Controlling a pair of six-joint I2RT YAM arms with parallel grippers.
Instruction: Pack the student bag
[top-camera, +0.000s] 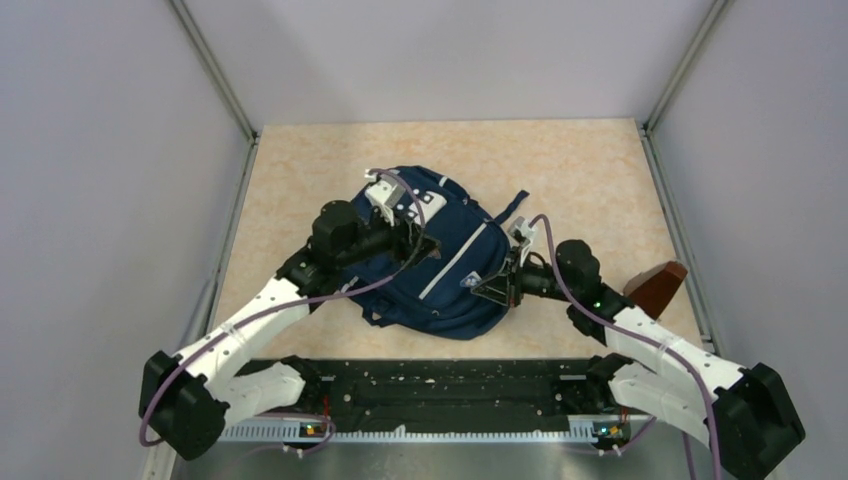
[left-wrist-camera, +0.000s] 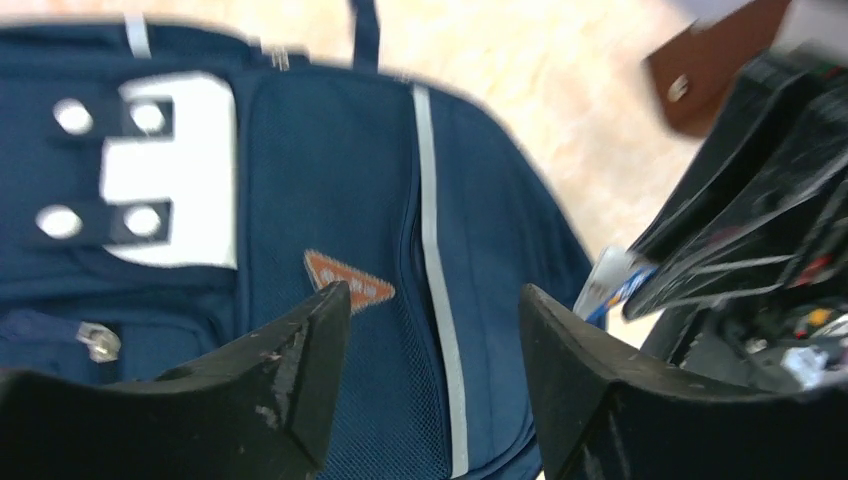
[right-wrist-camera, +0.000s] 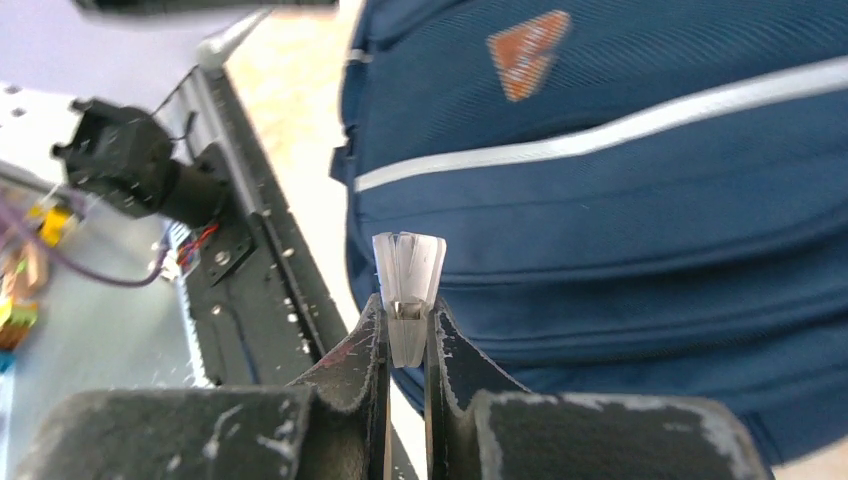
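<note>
The dark blue student bag lies flat on the table, with white stripes and an orange patch. My left gripper is over its middle; in the left wrist view its fingers stand wide apart with bag fabric visible beyond. My right gripper hovers above the bag's right side, shut on a small clear-and-white item, which shows some blue in the left wrist view. That item points upward out of the fingertips in the right wrist view. What exactly it is, I cannot tell.
A brown container stands at the table's right edge, behind the right arm. A bag strap sticks out toward the back right. The back of the table is bare.
</note>
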